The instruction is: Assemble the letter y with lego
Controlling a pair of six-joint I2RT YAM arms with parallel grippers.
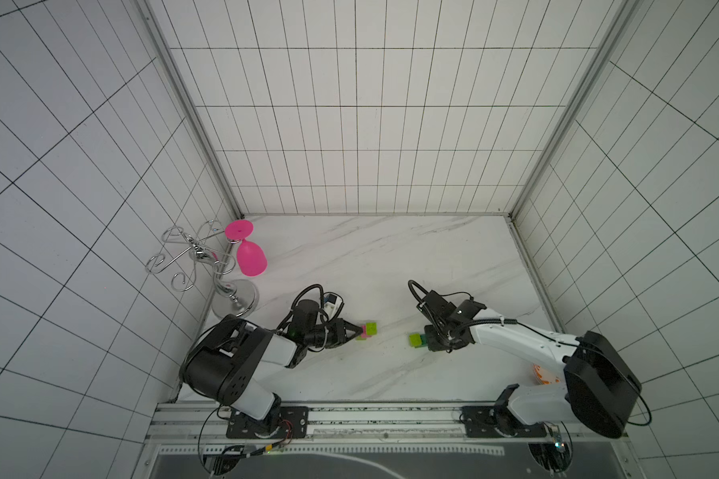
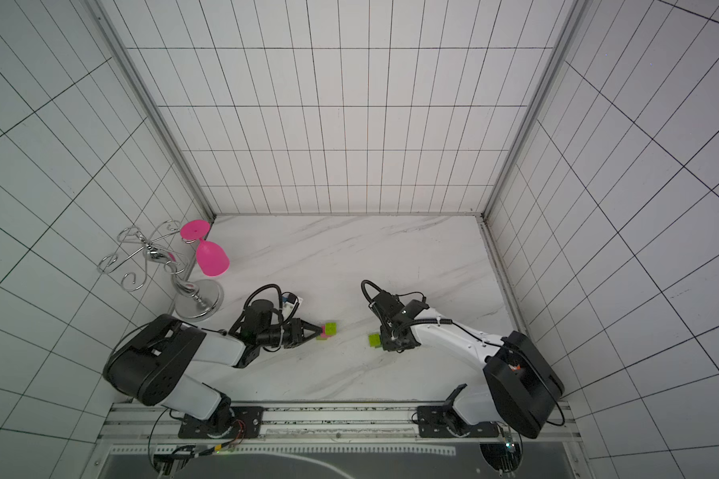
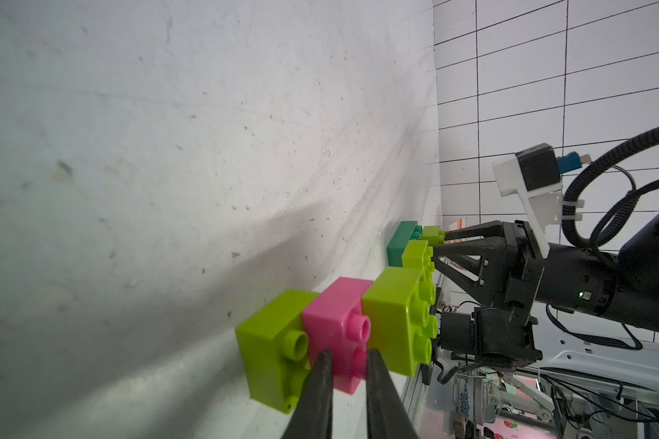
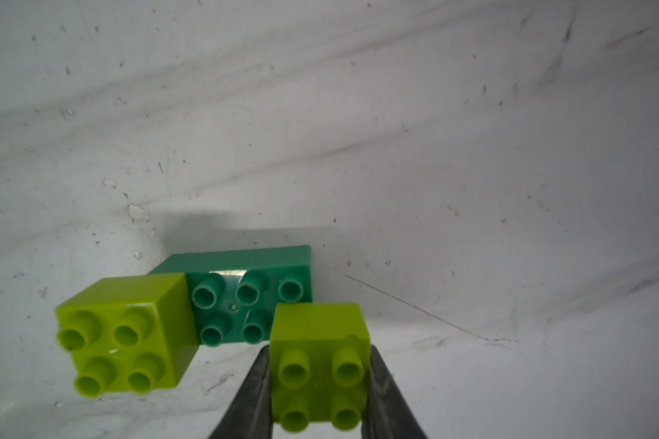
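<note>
In the right wrist view, a teal brick [image 4: 233, 263] lies on the table with a lime brick [image 4: 175, 329] on its left end. My right gripper is shut on another lime brick [image 4: 318, 319] over the teal brick's right end. Whether that one is seated on the studs cannot be told. In the left wrist view, a stepped stack has a lime brick [image 3: 271, 336], a pink brick [image 3: 329, 311] and a second lime brick [image 3: 388, 314]. My left gripper's [image 3: 346, 366] fingers sit on either side of the pink brick's lower part; contact is unclear.
Bare table [image 1: 391, 375] lies between the two groups of bricks. At the left back a pink goblet hangs upside down from a curled metal stand [image 1: 191, 259]. Behind the middle the table is clear.
</note>
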